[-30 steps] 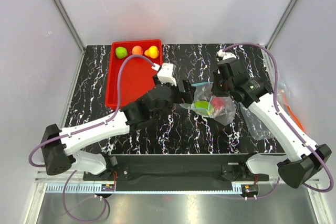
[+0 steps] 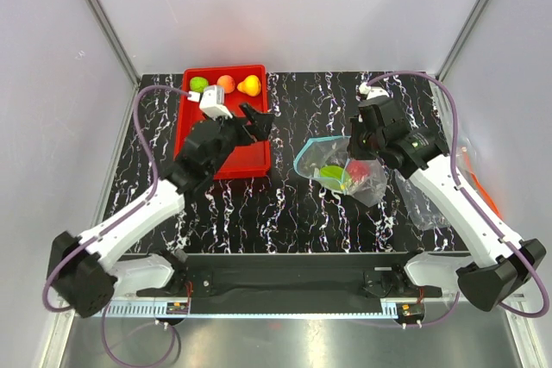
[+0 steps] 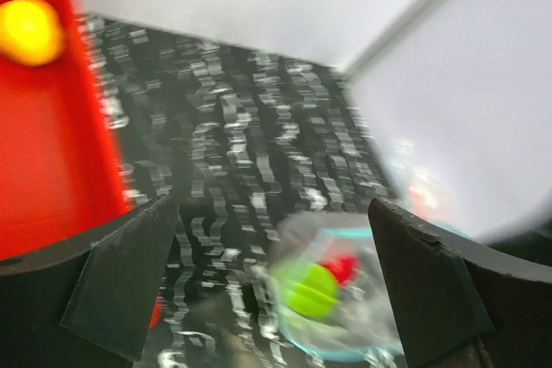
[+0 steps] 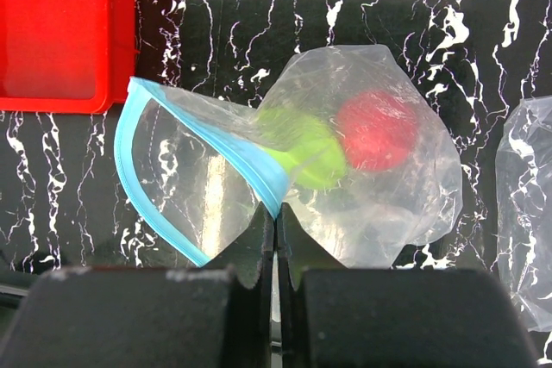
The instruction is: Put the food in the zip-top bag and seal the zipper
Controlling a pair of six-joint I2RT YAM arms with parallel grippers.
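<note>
A clear zip top bag (image 2: 373, 189) with a light-blue zipper rim lies on the dark marbled table, its mouth gaping to the left. Inside it rest a green food item (image 4: 308, 149) and a red one (image 4: 378, 130). My right gripper is shut on the bag's rim, pinching the end of the blue strip. Over the right edge of the red tray (image 2: 266, 146) hangs my left gripper (image 2: 263, 125), open and empty. At the tray's far end sit a green item (image 2: 198, 84), an orange one (image 2: 225, 84) and a yellow one (image 2: 250, 85).
Another clear bag (image 4: 528, 204) lies flat to the right of the held one. An orange strip (image 2: 483, 185) shows near the right wall. Between tray and bag the marbled table (image 2: 289, 204) is bare.
My left gripper has swung left, from beside the bag's mouth to the tray's right edge. The right gripper and the bag have stayed put.
</note>
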